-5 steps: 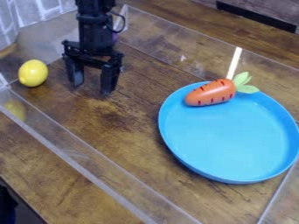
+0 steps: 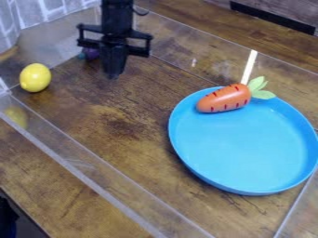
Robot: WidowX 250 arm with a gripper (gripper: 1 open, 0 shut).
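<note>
My black gripper hangs at the upper left over the wooden counter, blurred, with a small purple object partly visible behind it. Its fingers look close together; nothing is between them. A yellow lemon rests to its lower left. On the right, an orange toy carrot with green leaves lies on the back rim of a blue plate.
A white stick-like item is behind the carrot. Clear plastic edges run along the counter's left and right. The middle of the wooden surface is bare.
My gripper missed the small purple object on the counter and came away with nothing between its fingers. My gripper has moved up and back, away from the counter's middle, uncovering part of the purple object. Its fingers appear closer together. The lemon, carrot and plate are unchanged.
</note>
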